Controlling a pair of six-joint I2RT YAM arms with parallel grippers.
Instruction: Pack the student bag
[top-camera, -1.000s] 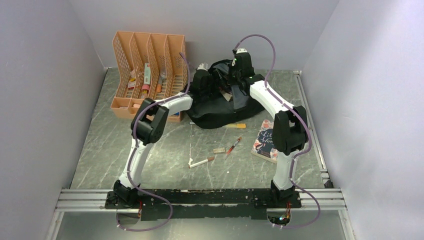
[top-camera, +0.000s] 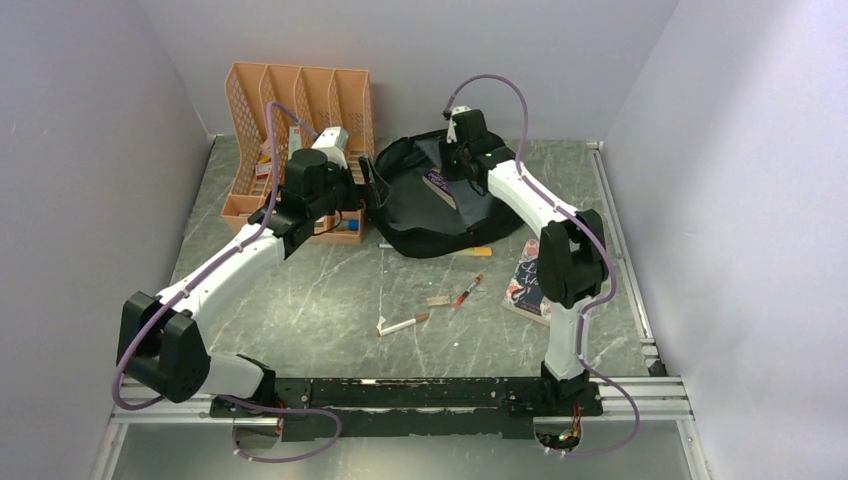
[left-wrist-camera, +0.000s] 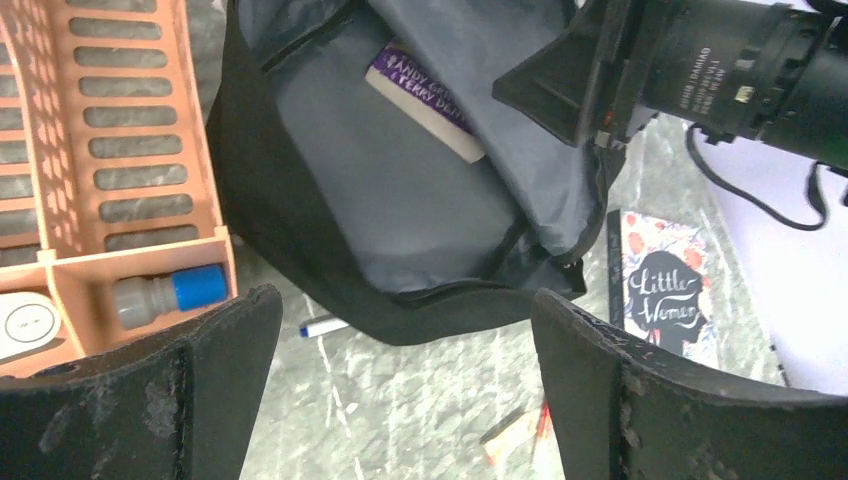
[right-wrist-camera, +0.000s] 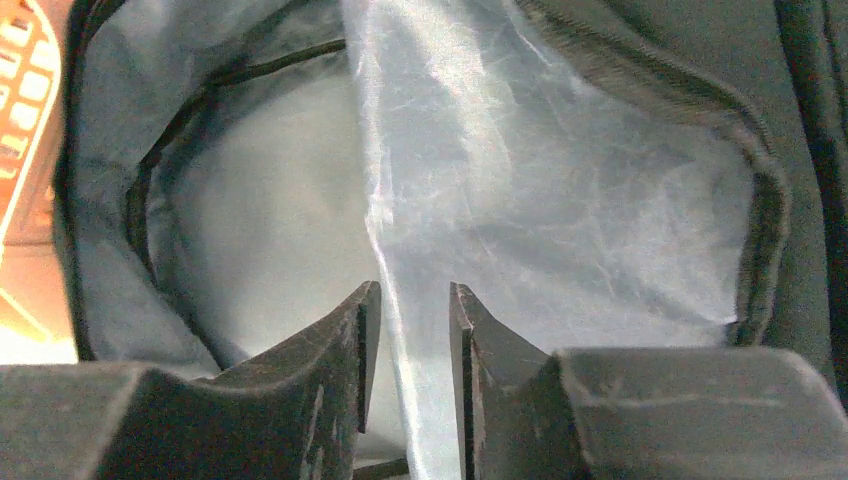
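Note:
The black bag (top-camera: 440, 241) lies spread open at the back of the table. Inside it a purple book (top-camera: 440, 187) is partly covered by a grey inner flap (left-wrist-camera: 500, 130); its pale page edge shows in the left wrist view. My left gripper is open and empty, above the bag's left edge beside the organizer. Over the inner flap (right-wrist-camera: 560, 240) hangs my right gripper, its fingertips apart with a gap between them. The flap's free edge passes beneath that gap, and nothing appears gripped.
A peach organizer (top-camera: 300, 80) stands left of the bag, with a blue-capped bottle (left-wrist-camera: 200, 287) in a front compartment. A patterned book (top-camera: 530, 280) lies at right. An orange marker (top-camera: 475, 251), red pen (top-camera: 467, 290), eraser (top-camera: 438, 300) and white pen (top-camera: 403, 325) lie in front.
My left gripper has drawn back leftward out of the bag toward the organizer. My right gripper has shifted left, and more of the purple book now shows.

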